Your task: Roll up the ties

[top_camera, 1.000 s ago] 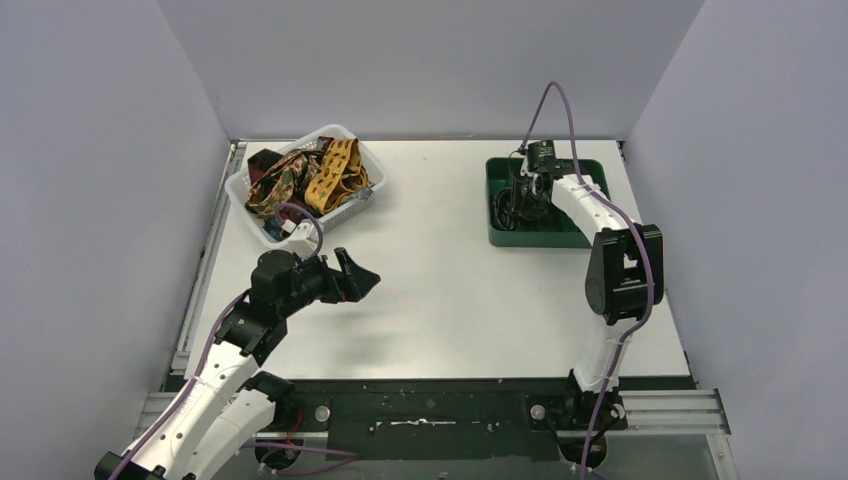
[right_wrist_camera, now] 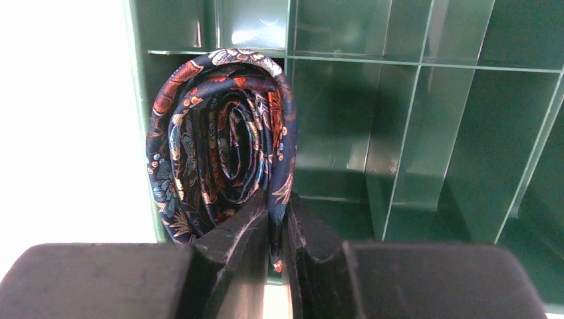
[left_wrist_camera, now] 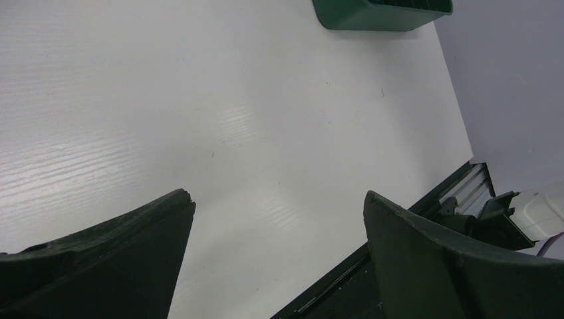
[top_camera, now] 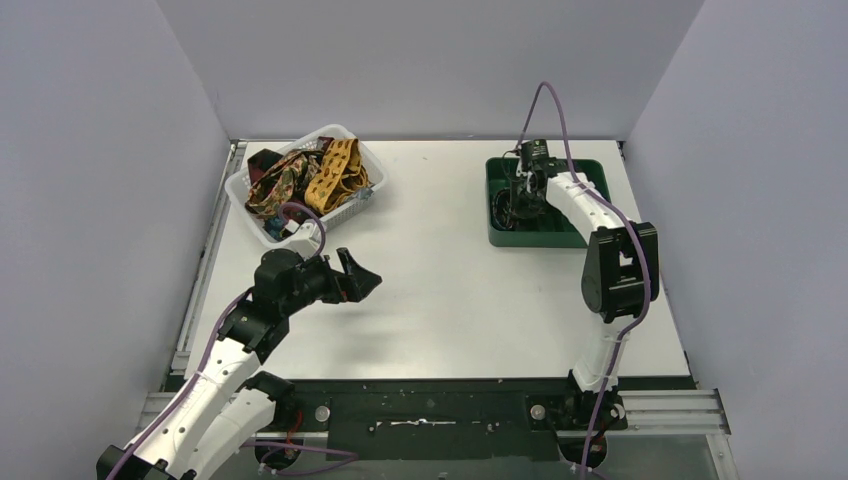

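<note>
A dark navy floral tie [right_wrist_camera: 166, 159], rolled into a coil, sits on edge in the left compartment of the green divided box [top_camera: 540, 238]. My right gripper is down at the box, its fingertips close together around the tie's outer strand at the coil's front. My left gripper hangs open and empty above the bare table, left of centre in the top view.
A white basket [top_camera: 236, 196] of loose, patterned ties stands at the back left. The middle of the table [top_camera: 435, 290] is clear. The box's compartments right of the coil look empty in the right wrist view.
The right arm has shifted slightly at the box, its wrist a little further left in the top view than about a second ago. The left arm is nearly still.
</note>
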